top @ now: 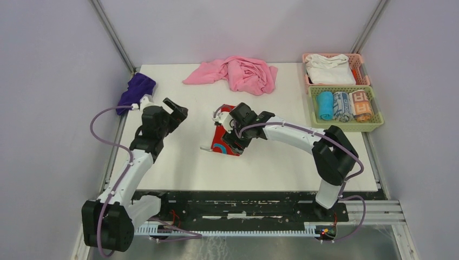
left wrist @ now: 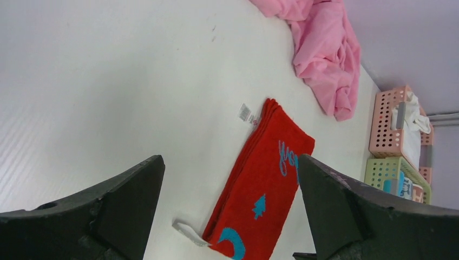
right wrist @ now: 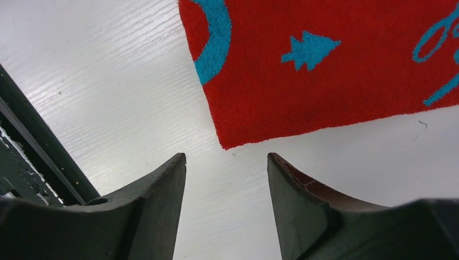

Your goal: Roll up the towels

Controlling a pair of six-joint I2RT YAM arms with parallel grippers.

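A red towel (top: 221, 142) with blue letters, tree and arc lies folded at the table's middle; it also shows in the left wrist view (left wrist: 254, 189) and right wrist view (right wrist: 330, 81). My left gripper (top: 177, 111) is raised left of the towel, its fingers open and empty (left wrist: 233, 189). My right gripper (top: 233, 145) is over the towel's near right part; in its wrist view the fingers stand apart (right wrist: 226, 157), just beside the towel's corner, with nothing between them.
A pink cloth (top: 249, 76) lies at the back, a purple cloth (top: 135, 92) at the back left. At the right, a green basket (top: 346, 126) holds rolled towels; a pink basket (top: 357, 57) behind holds white cloths. The table's left front is clear.
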